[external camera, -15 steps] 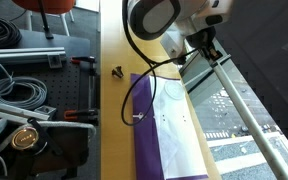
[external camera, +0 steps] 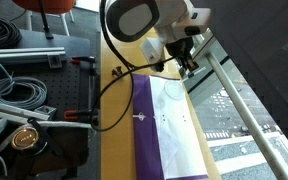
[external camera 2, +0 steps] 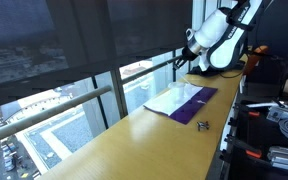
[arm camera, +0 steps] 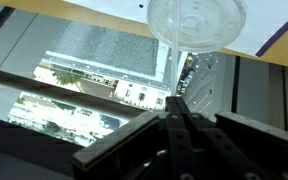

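Note:
A clear round item (arm camera: 196, 22) lies at the top of the wrist view, with a pale narrow strip (arm camera: 174, 62) running from it toward my gripper. The gripper is shut. Whether the strip reaches between the fingers or only passes behind them I cannot tell. In exterior view 1 the clear round item (external camera: 173, 91) rests on white sheeting (external camera: 184, 125) bordered by purple material (external camera: 144, 130). My gripper (external camera: 188, 69) hangs above the sheeting's far end, near the window side. Exterior view 2 shows the same white sheeting (external camera 2: 164, 102) on the wooden table.
A metal rail (external camera: 246, 112) runs along the window beside the table. Small dark parts (external camera: 120, 72) lie near the table's left edge, and a metal piece (external camera 2: 38, 127) lies on the ledge. Tools and coiled cable (external camera: 26, 92) fill the black cart. Much of the wooden tabletop (external camera 2: 124, 140) is bare.
In exterior view 1 the arm's head has moved left, away from the rail, and slightly down. The clear round item and sheeting have stayed where they were.

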